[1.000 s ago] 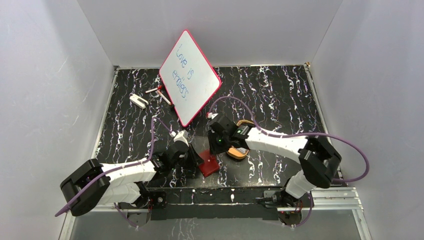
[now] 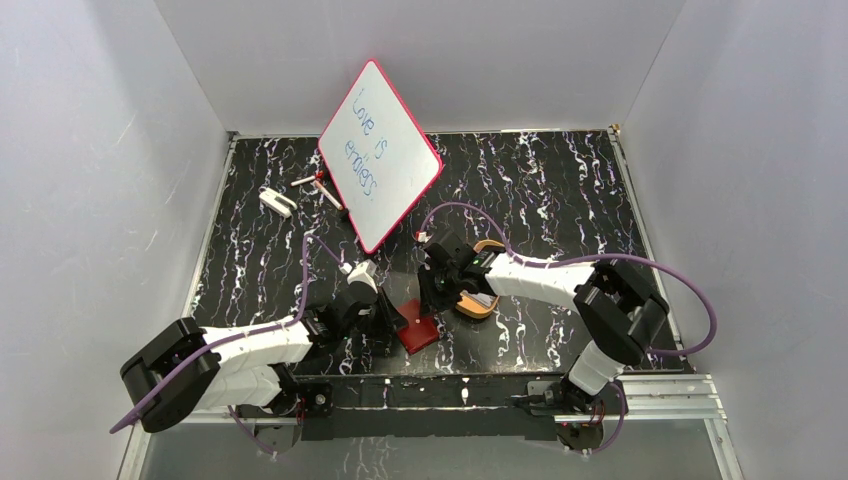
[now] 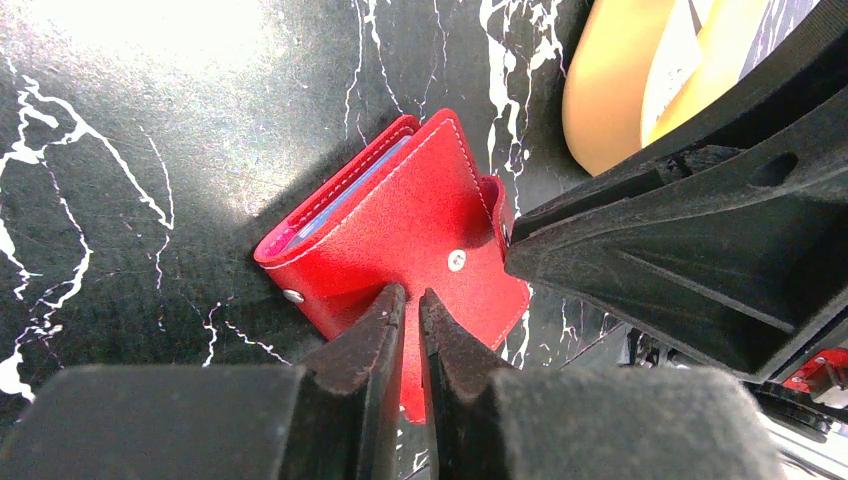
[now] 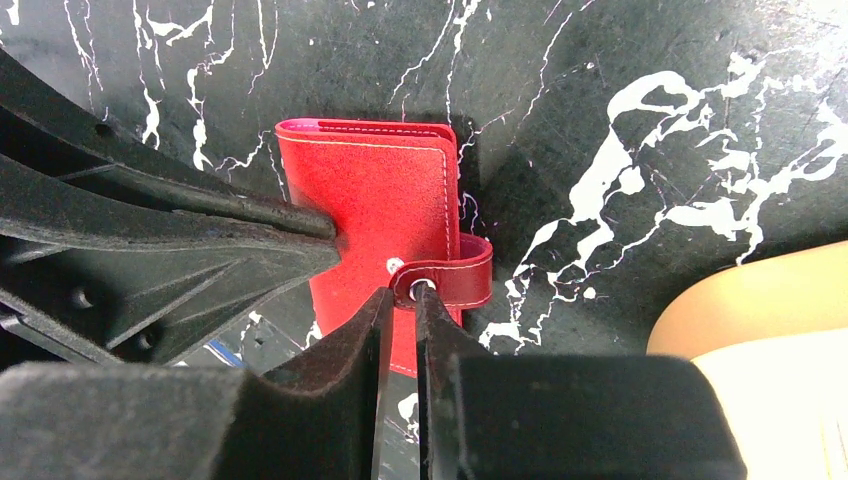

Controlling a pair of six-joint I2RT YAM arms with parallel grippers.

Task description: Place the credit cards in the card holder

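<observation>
The red leather card holder (image 2: 418, 336) lies between both grippers; its snap strap is at the side, and blue card edges (image 3: 335, 200) show inside it in the left wrist view. My left gripper is at the holder, fingertips nearly together, over its red leather. My right gripper is at the strap and snap, fingertips close together; whether it grips the strap is unclear. Each gripper appears in the other's wrist view.
An orange container (image 2: 475, 308) with pale contents sits right of the holder. A whiteboard (image 2: 378, 150), markers (image 2: 328, 195) and a white eraser-like object (image 2: 277, 202) lie at the back left. The table's back right is clear.
My right arm has shifted slightly, its gripper coming down at the holder's strap and its elbow moving in. The left arm looks unchanged.
</observation>
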